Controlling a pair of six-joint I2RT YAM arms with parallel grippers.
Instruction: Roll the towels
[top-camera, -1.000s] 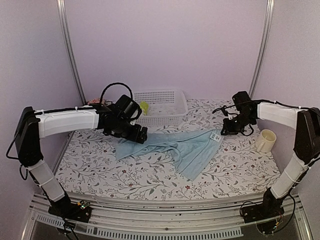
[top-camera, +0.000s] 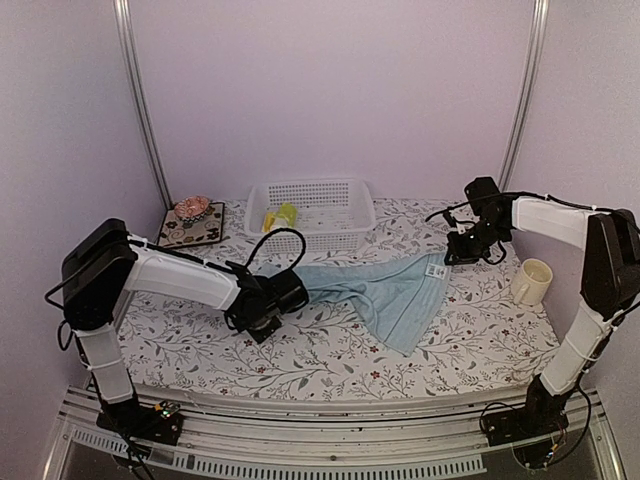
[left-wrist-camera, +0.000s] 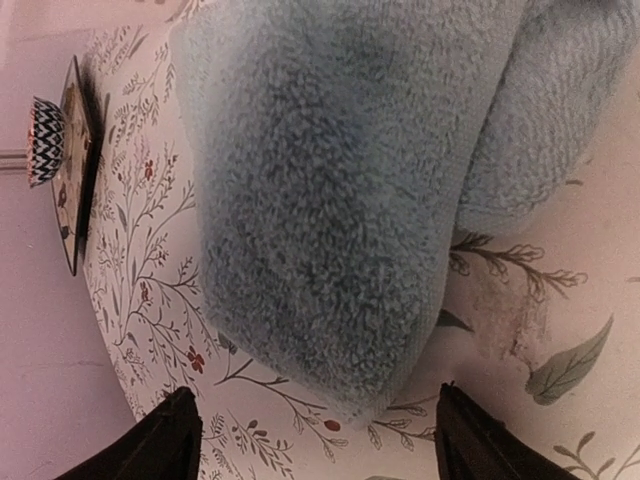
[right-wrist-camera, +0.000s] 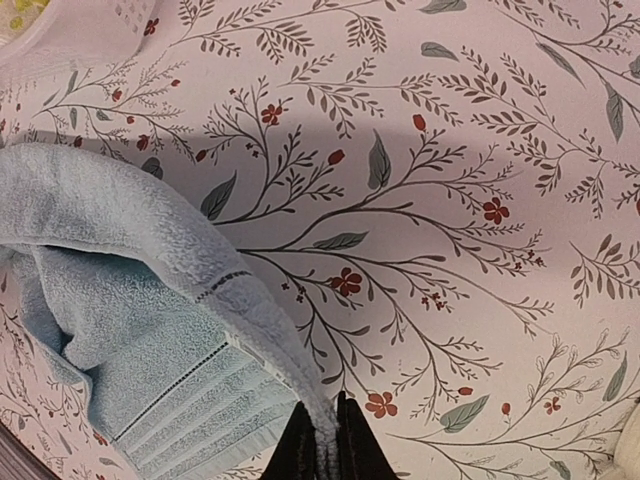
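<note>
A pale blue towel (top-camera: 395, 305) lies bunched across the table, its left part under the left arm. My right gripper (top-camera: 450, 258) is shut on the towel's raised corner, from which a long fold (right-wrist-camera: 150, 205) runs leftward. My left gripper (top-camera: 260, 328) is low at the near side of the towel's left end; in the left wrist view its fingers are apart, either side of a towel corner (left-wrist-camera: 360, 380), with floral table between the fingers and the cloth.
A white basket (top-camera: 315, 235) with yellow items stands at the back. A dark board (top-camera: 190, 230) with a patterned bowl (top-camera: 191, 208) is back left, a cream mug (top-camera: 531, 282) at the right. The front of the table (top-camera: 300, 370) is clear.
My left gripper has come down and toward the front. The right gripper has moved slightly right and toward the back, and the towel's right part has shifted with it.
</note>
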